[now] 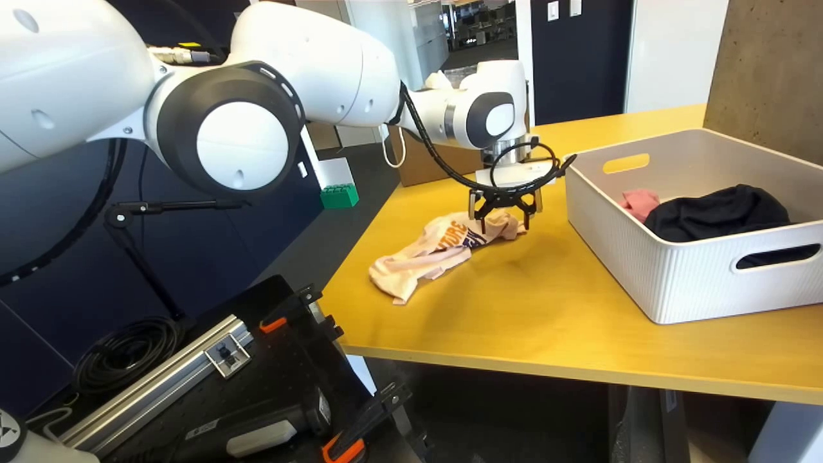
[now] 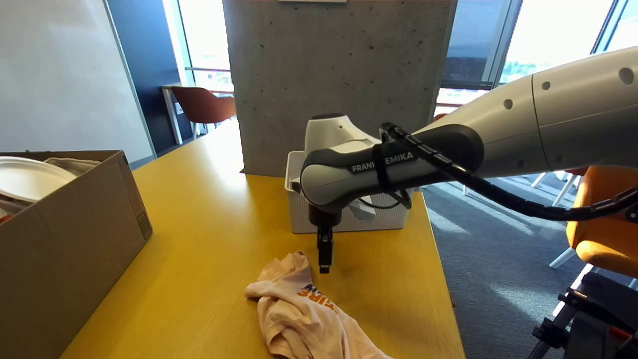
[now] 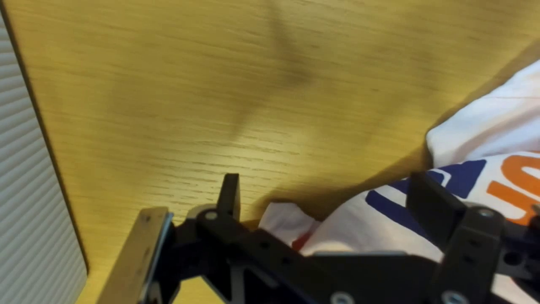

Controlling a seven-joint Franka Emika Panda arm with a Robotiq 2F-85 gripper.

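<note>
A crumpled pale pink shirt (image 1: 422,258) with orange and navy lettering lies on the table. Over its end nearer the bin is my gripper (image 1: 505,224), pointing down with its fingers open. In the second exterior view the gripper (image 2: 324,269) hangs beside the far end of the shirt (image 2: 299,320), seen edge-on. The wrist view has the shirt (image 3: 349,225) passing below and between the spread fingers of the gripper. No cloth is gripped; whether the fingertips touch it is hard to tell.
A white ribbed bin (image 1: 617,254) stands right of the gripper, holding a black cloth (image 1: 717,215) and a pinkish-red cloth (image 1: 639,204). A cardboard box (image 2: 72,251) sits on the table's other side. Bare tabletop (image 1: 532,308) lies in front of the shirt.
</note>
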